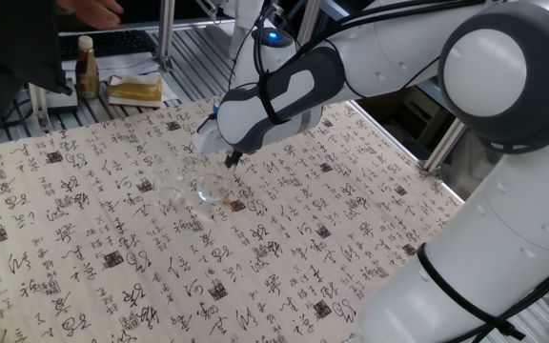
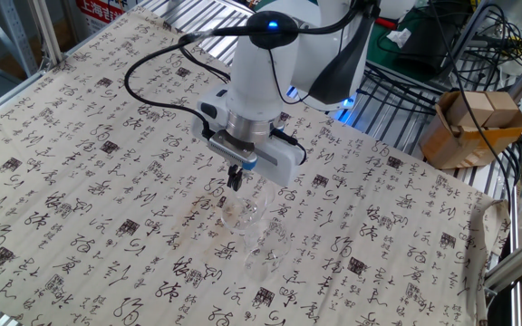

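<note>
Clear, see-through glassware stands out only faintly against the cloth. One rounded transparent piece [image 1: 213, 188] is near the table's middle; the other exterior view also shows this clear piece [image 2: 240, 214], just below the fingertips. A second faint clear outline [image 1: 171, 197] lies beside it, and cannot be told apart as a separate object or part of the same one. My gripper [image 1: 233, 160] hangs over the far side of the glassware, its dark fingers [image 2: 234, 177] looking close together. Whether they touch the glass, or have anything between them, is too small to tell.
A cloth with black calligraphy [image 1: 93, 238] covers the table and is mostly bare. Beyond its edge are a sauce bottle [image 1: 87, 69], a yellow packet [image 1: 135, 90] and a person's hand [image 1: 98, 11]. A cardboard box [image 2: 469, 131] sits past the right edge.
</note>
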